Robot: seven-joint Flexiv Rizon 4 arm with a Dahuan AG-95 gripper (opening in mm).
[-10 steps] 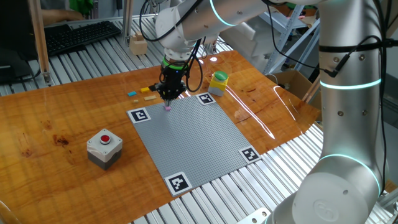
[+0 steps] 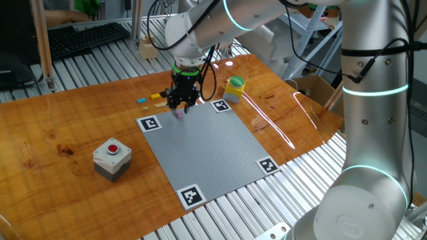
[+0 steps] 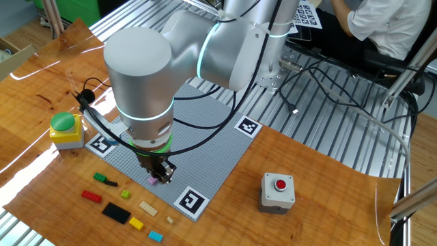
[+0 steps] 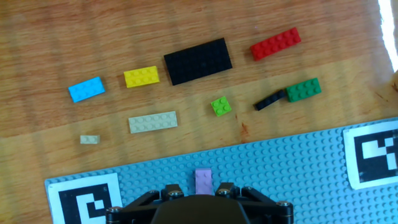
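A small purple brick (image 4: 203, 179) appears to sit on the studded baseplate (image 4: 273, 163), a little inside the edge nearest the loose bricks. My gripper is open, its black fingers (image 4: 171, 190) to either side of the brick, with a gap visible on each side. In exterior view 1, the gripper (image 2: 179, 107) is low over the plate, with the purple brick (image 2: 179, 115) just below the fingertips. The arm partly covers the plate (image 3: 222, 147) in exterior view 2, where the brick (image 3: 153, 181) shows beside the fingers. The brick's lower end is hidden in the wrist view.
Loose on the wood beyond the plate lie blue (image 4: 86, 89), yellow (image 4: 142, 76), large black (image 4: 198, 61), red (image 4: 276, 43), lime (image 4: 221, 106), dark green (image 4: 303, 89) and beige (image 4: 153, 122) bricks. A red-button box (image 2: 112, 159) and a green-button box (image 2: 234, 89) flank the plate.
The fingers, close together at the purple brick before, are now spread apart. The arm has shifted very slightly; the brick looks to be in about the same place.
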